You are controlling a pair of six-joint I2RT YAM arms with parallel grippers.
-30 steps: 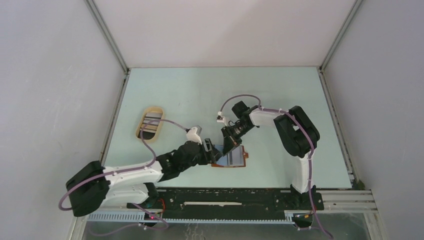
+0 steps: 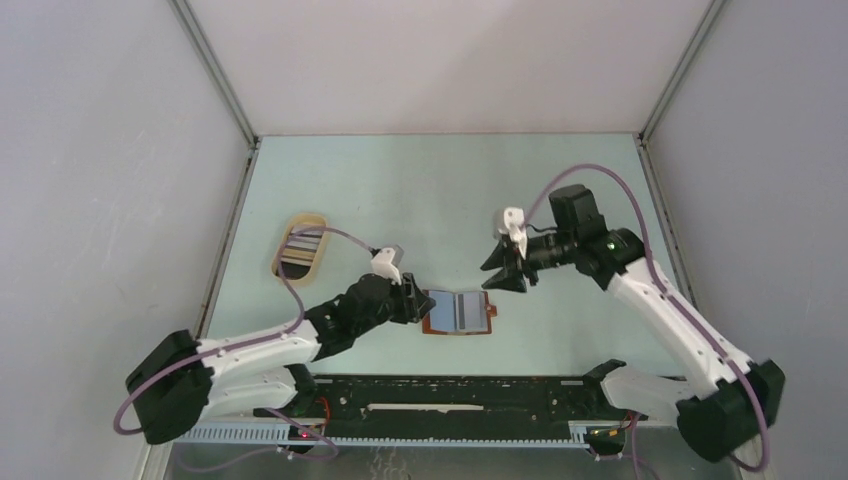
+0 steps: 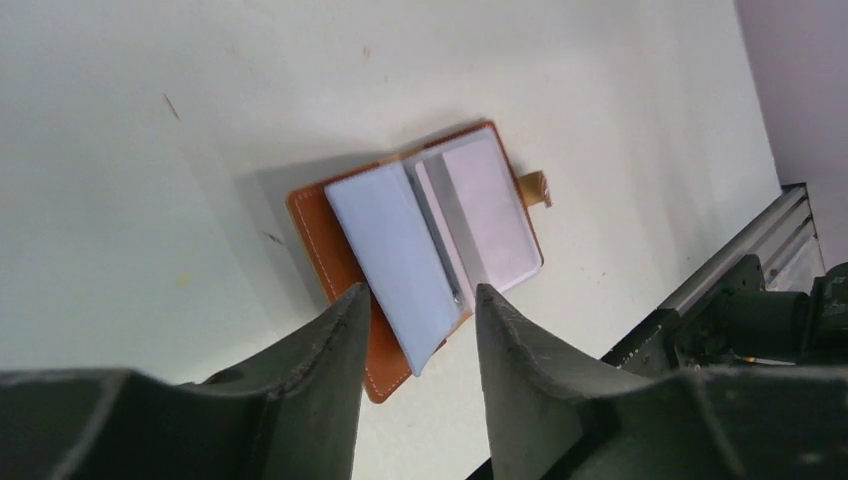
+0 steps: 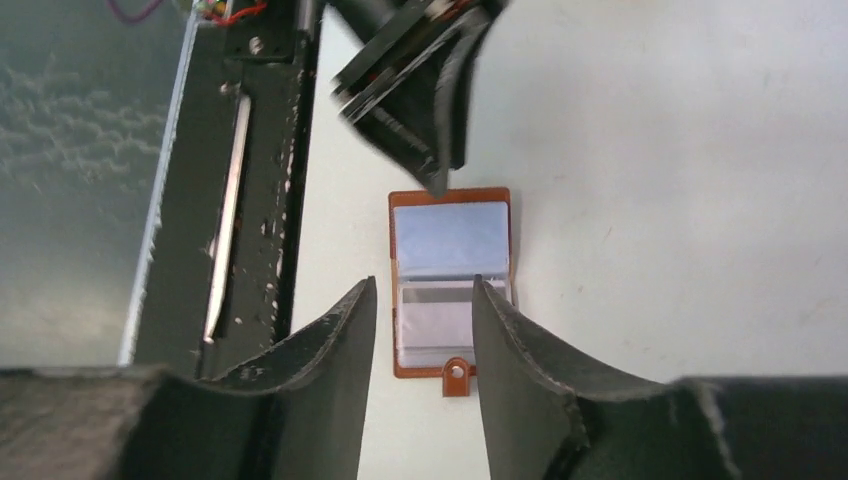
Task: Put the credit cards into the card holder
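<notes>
The card holder (image 2: 460, 312) lies unfolded on the table, brown leather outside and pale blue-grey sleeves inside. Its snap tab (image 4: 456, 376) points right in the top view. In the left wrist view the holder shows beyond the parted fingers of my left gripper, which is open at the holder's left side with nothing held. My right gripper (image 2: 490, 276) is raised above and right of the holder, also open and empty. A tan oval tray (image 2: 321, 258) holds several striped, card-like pieces (image 2: 301, 251); their details are too small to read.
Dark rail equipment (image 2: 455, 405) runs along the table's front edge. Walls stand at the left, right and back. The back and right of the white table (image 2: 420, 190) are clear.
My right gripper has left the holder, swinging right and up, and its arm has spread outward. The left arm has shifted only slightly. The holder stays put.
</notes>
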